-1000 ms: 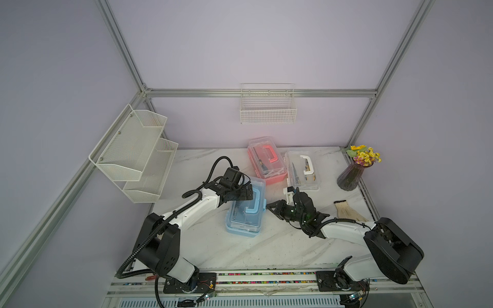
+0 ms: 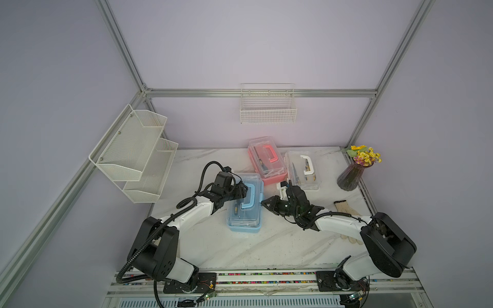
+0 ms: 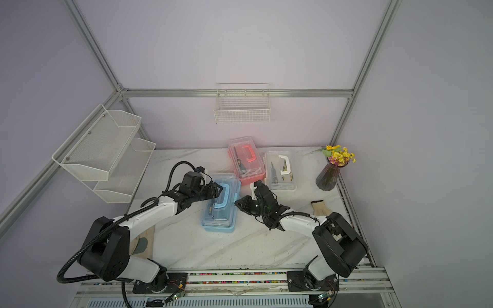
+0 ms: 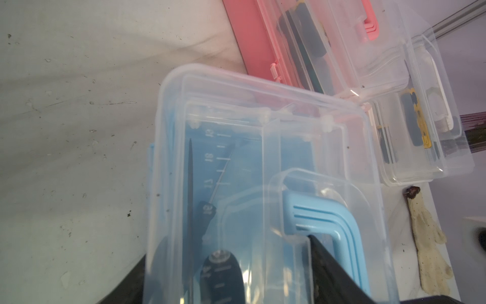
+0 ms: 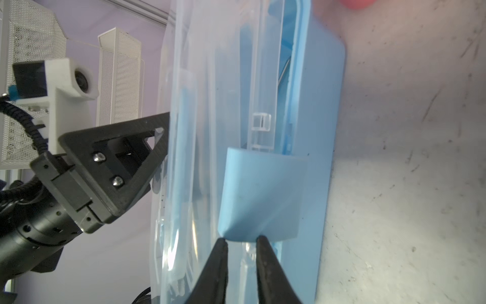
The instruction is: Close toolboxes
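Observation:
A blue toolbox [image 2: 245,218] with a clear lid and blue handle lies at table centre. My left gripper [image 2: 240,191] is down on its lid; in the left wrist view its fingers straddle part of the box, partly hidden under clear plastic. At the box's right side, my right gripper has its fingertips close together just below the blue latch [image 5: 260,192], which stands out from the wall; whether they pinch it is unclear. A pink toolbox [image 3: 246,156] and a clear one with white handle [image 3: 274,172] sit behind, lids on.
A vase of flowers [image 2: 350,177] stands at the right, gloves [image 3: 319,208] near it. White mesh shelves [image 2: 131,148] hang on the left wall, a wire basket [image 2: 268,102] on the back one. The table front is fairly clear.
My left gripper moved slightly left; my right gripper moved left and toward the back.

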